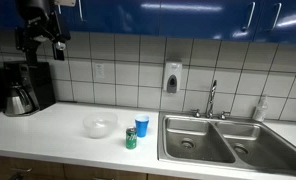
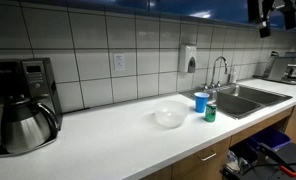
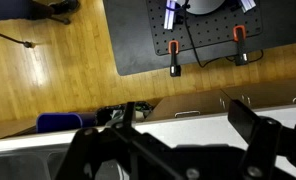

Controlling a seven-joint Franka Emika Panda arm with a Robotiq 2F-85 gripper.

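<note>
My gripper is open, its two dark fingers set wide apart at the bottom of the wrist view with nothing between them. High above the counter's left part, the arm shows at the upper left of exterior view 1. On the white counter (image 1: 63, 143) stand a translucent white bowl (image 1: 100, 125), a green can (image 1: 131, 138) and a blue cup (image 1: 141, 126). In exterior view 2 the bowl (image 2: 171, 111) sits left of the blue cup (image 2: 201, 102) and the green can (image 2: 211, 113). All three are well apart from the gripper.
A double steel sink (image 1: 228, 142) with a faucet (image 1: 211, 99) lies right of the cup. The coffee maker (image 2: 30, 108) stands at the counter's left end. Blue cabinets (image 1: 188, 18) hang above. Bare counter (image 2: 98, 145) lies between coffee maker and bowl.
</note>
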